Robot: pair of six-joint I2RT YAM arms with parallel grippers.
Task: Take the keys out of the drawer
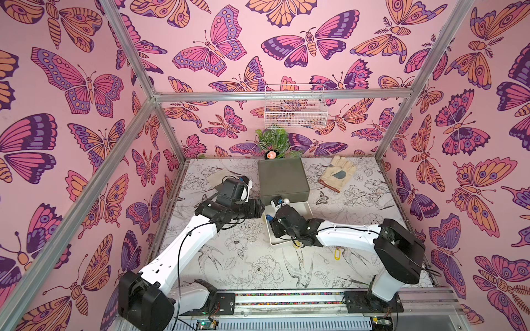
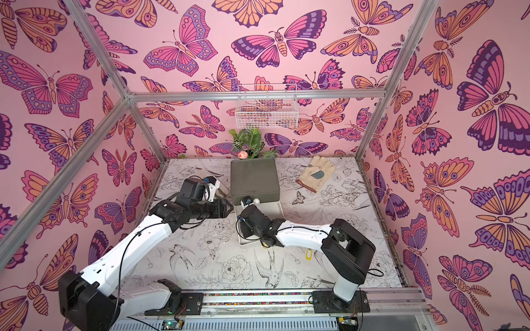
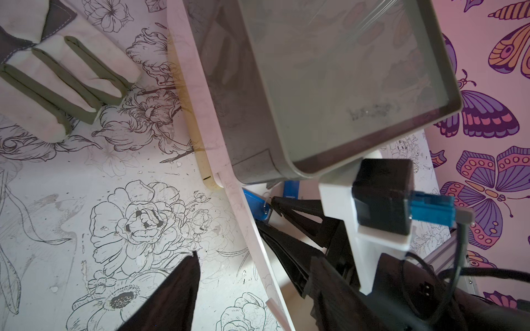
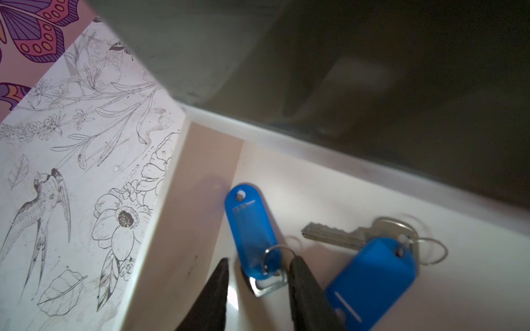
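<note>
A white drawer (image 4: 187, 220) sits pulled out below the grey-green unit (image 1: 281, 176). Inside, in the right wrist view, are two keys with blue tags: one tag (image 4: 245, 226) at the left end with a ring, the other tag (image 4: 370, 281) beside a silver key (image 4: 336, 236). My right gripper is inside the drawer, fingers open around the lower end of the left tag and its ring. My left gripper hovers left of the drawer, over its side wall, open with nothing seen between its fingers.
A work glove (image 1: 336, 173) lies at the back right. A plant (image 1: 278, 140) stands behind the unit under a wire basket (image 1: 295, 118). A small yellow item (image 1: 336, 253) lies on the table front right. The table's left front is clear.
</note>
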